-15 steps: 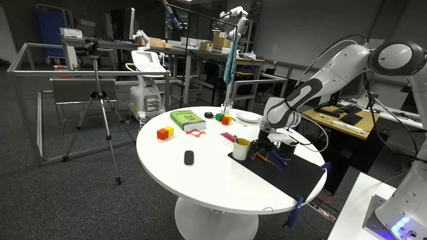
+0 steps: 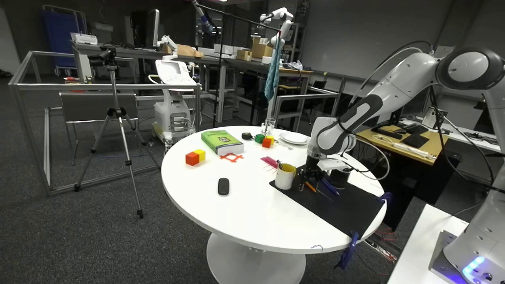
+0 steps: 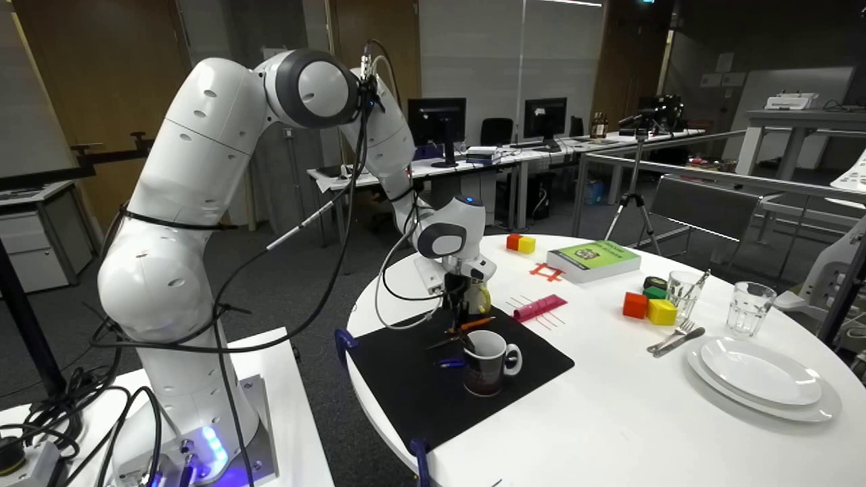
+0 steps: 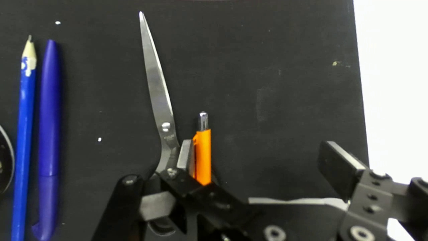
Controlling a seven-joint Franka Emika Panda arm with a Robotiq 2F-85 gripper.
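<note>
My gripper is open low over the black mat [image 4: 281, 80], its fingers wide apart in the wrist view. An orange pen [image 4: 204, 154] lies in the gap, close beside the left finger [image 4: 185, 154]; whether they touch I cannot tell. Metal scissors [image 4: 157, 84] lie just left of that finger, their handles mostly hidden by the gripper. Farther left, a blue pencil [image 4: 24, 120] and a blue-violet pen [image 4: 49, 120] lie side by side. Exterior view 1 shows the gripper [image 2: 305, 182] right next to a white and yellow mug [image 2: 285, 177].
A dark-and-white mug [image 3: 485, 369] stands on the mat in exterior view 2. Blue clamps [image 2: 350, 246] hold the mat at the table edge. Also on the table are a green book [image 2: 222, 142], colored blocks [image 2: 192, 158], plates [image 3: 763, 373] and a black mouse [image 2: 223, 186].
In exterior view 1 the wrist of the arm has dropped slightly toward the mat. The objects on the table look unmoved.
</note>
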